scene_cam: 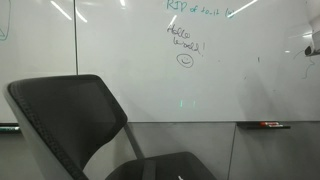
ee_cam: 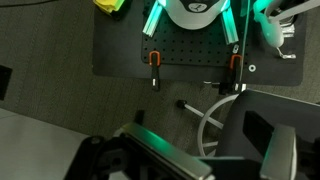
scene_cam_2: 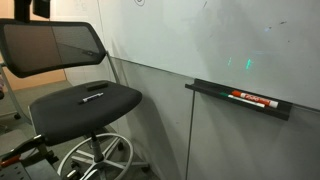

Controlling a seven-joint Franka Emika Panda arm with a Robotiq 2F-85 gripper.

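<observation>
In the wrist view my gripper looks down from above, its two dark fingers standing wide apart at the bottom of the picture. Between them I see only floor and part of a chair. The black office chair (scene_cam: 65,115) stands before the whiteboard (scene_cam: 130,60). On its seat (scene_cam_2: 100,112) lies a pale marker (scene_cam_2: 93,97). The wall tray (scene_cam_2: 215,89) under the board holds a red-and-white marker (scene_cam_2: 255,99) and something green beside it.
A dark perforated base plate (ee_cam: 115,60) carries the robot's white base (ee_cam: 192,12) and orange-handled clamps (ee_cam: 155,68). The chair's round foot ring (ee_cam: 203,130) stands close by. Carpeted floor (ee_cam: 80,110) is bare beside the plate.
</observation>
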